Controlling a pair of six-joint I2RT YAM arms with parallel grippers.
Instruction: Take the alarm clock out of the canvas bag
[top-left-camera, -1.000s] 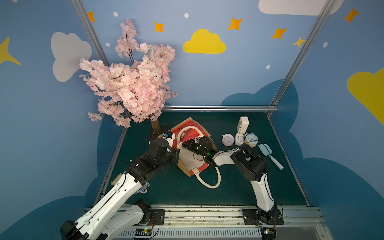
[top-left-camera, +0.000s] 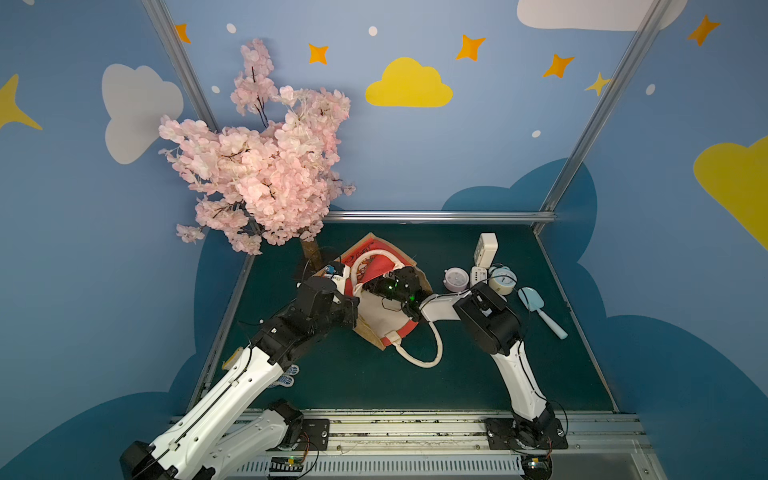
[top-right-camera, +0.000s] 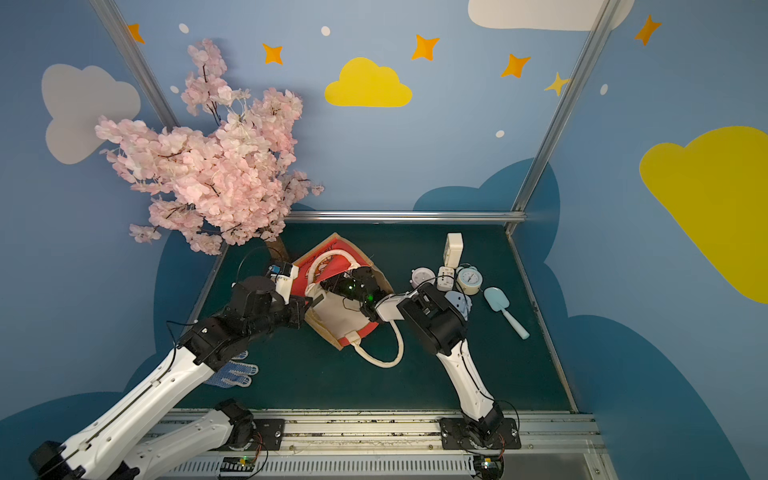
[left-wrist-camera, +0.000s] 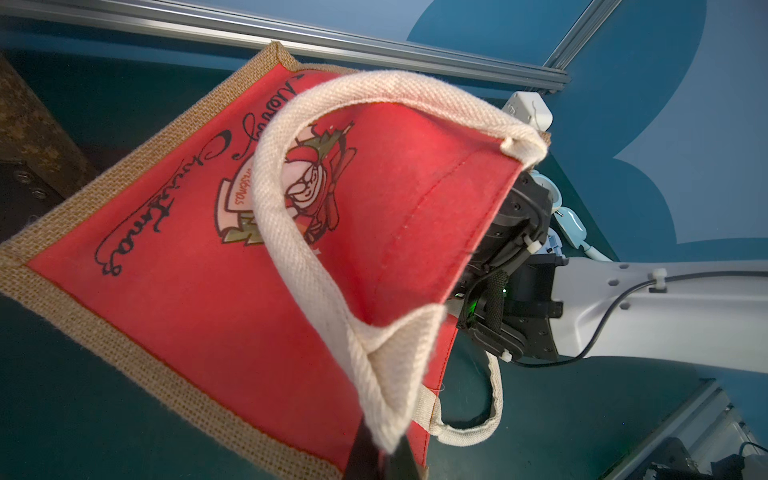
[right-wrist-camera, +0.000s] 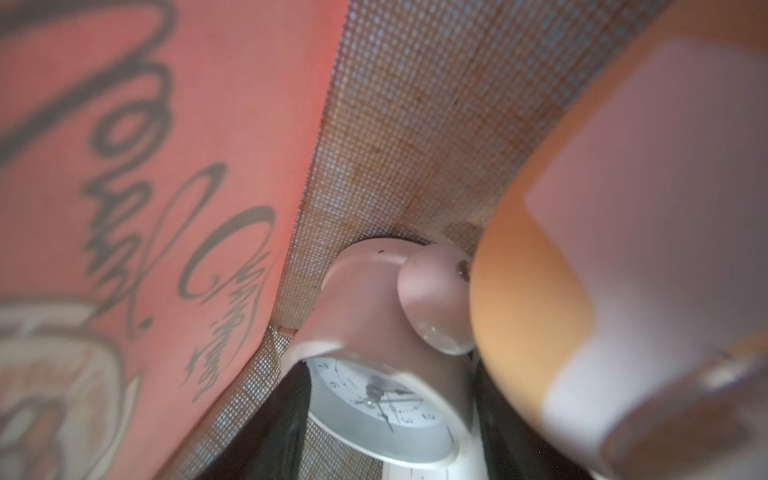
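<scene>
The red and burlap canvas bag (left-wrist-camera: 160, 280) lies on its side in the middle of the table. My left gripper is shut on its white handle (left-wrist-camera: 276, 200) at the top edge. My right gripper reaches inside the bag, its fingers open around the lower part of a pink alarm clock (right-wrist-camera: 368, 304) with a white face, seen in the right wrist view. A large orange and pale rounded object (right-wrist-camera: 624, 240) is beside the clock on the right.
At the right stand a white upright object (top-left-camera: 485, 249), several round items (top-left-camera: 455, 279) and a pale blue scoop (top-left-camera: 544, 312). A blossom tree (top-left-camera: 264, 176) fills the back left. A glove (top-right-camera: 236, 370) lies at the front left.
My right arm has shifted slightly up and left, deeper into the bag, and the lower handle has moved a little. The left arm looks still.
</scene>
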